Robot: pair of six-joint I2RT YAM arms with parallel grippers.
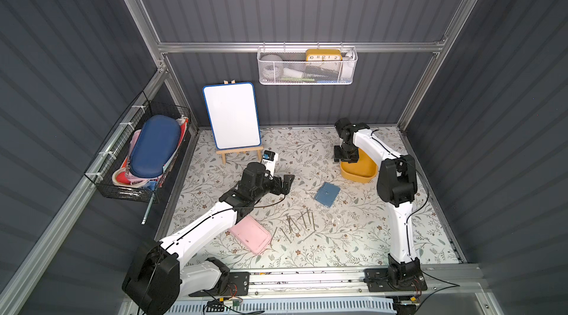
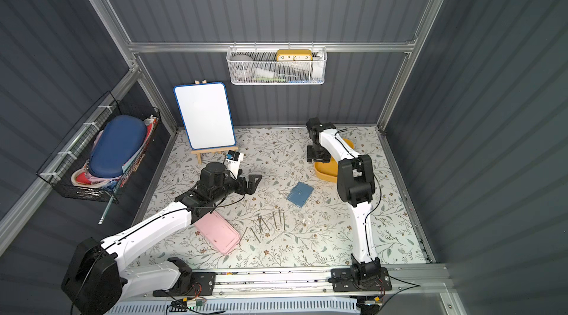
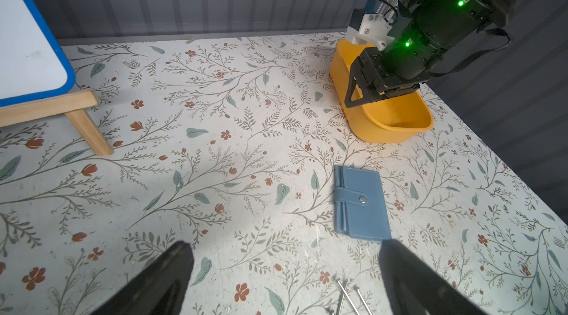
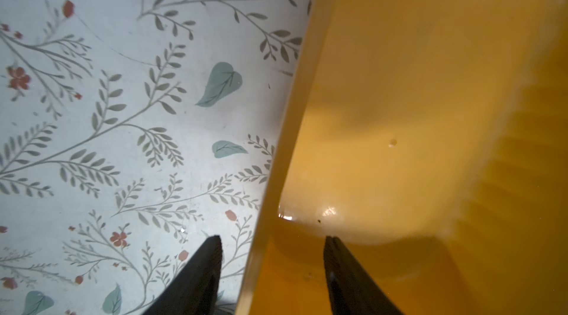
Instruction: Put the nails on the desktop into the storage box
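Note:
The yellow storage box (image 1: 358, 173) stands at the back right, its visible inside empty. My right gripper is over its left side, fingers apart; in the right wrist view the box's left wall (image 4: 290, 131) runs between them. Whether they touch it, I cannot tell. Several thin nails (image 1: 290, 223) lie scattered at the front middle of the desktop. Tips of a few nails (image 3: 349, 296) show low in the left wrist view. My left gripper (image 1: 288, 183) hovers open and empty, behind and left of the nails.
A blue notebook (image 1: 327, 194) lies between the nails and the box. The pink case (image 1: 251, 234) is at front left, partly under the left arm. A whiteboard on an easel (image 1: 232, 116) stands at back left. Table between whiteboard and box is clear.

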